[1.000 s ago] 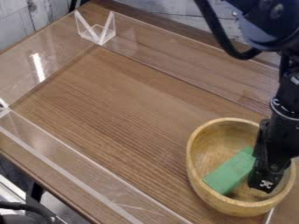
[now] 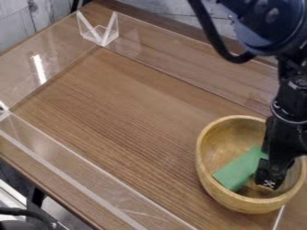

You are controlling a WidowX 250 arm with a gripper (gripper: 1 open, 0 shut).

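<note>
A round tan wooden bowl (image 2: 214,154) sits at the lower right of the table, holding a green block (image 2: 240,167). My black gripper (image 2: 267,172) reaches down into the bowl from the right, over and beside the green block. Its lower part is dark and partly hides the block's right end, so whether it touches the block is unclear.
The wooden table (image 2: 117,108) is mostly clear to the left of the bowl. A clear plastic object (image 2: 99,30) stands at the back left near the edge, with a grey wall behind.
The green block has stayed in place within the bowl, and my gripper has moved slightly with respect to the bowl.
</note>
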